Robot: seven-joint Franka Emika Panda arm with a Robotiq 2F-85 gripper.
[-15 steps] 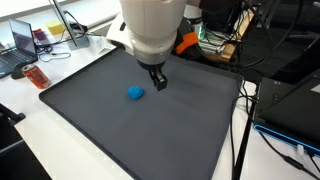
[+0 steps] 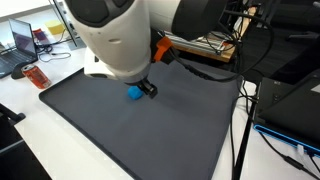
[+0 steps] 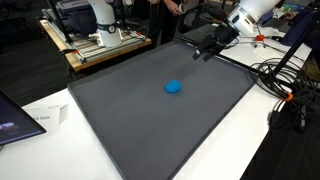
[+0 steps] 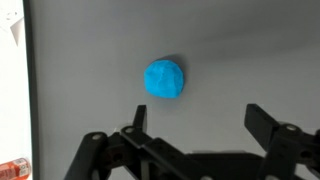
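Note:
A small bright blue object, rounded in outline, lies alone on the dark grey board; it shows in the wrist view as the blue object, and exterior view 2 has the same blue object near the board's middle. My gripper is open in the wrist view, its two black fingers wide apart at the lower edge with bare board between them. The blue object sits ahead of the fingers, touching neither. In exterior view 1 the arm partly covers the blue object, and the gripper hangs close to it.
An orange-red can stands off the board's left corner, with a laptop behind it. Loose cables run beside the board in exterior view 2. Most of the board is bare.
In exterior view 1 the arm has moved left and lower, coming nearer the blue object and partly covering it. The blue object has not moved.

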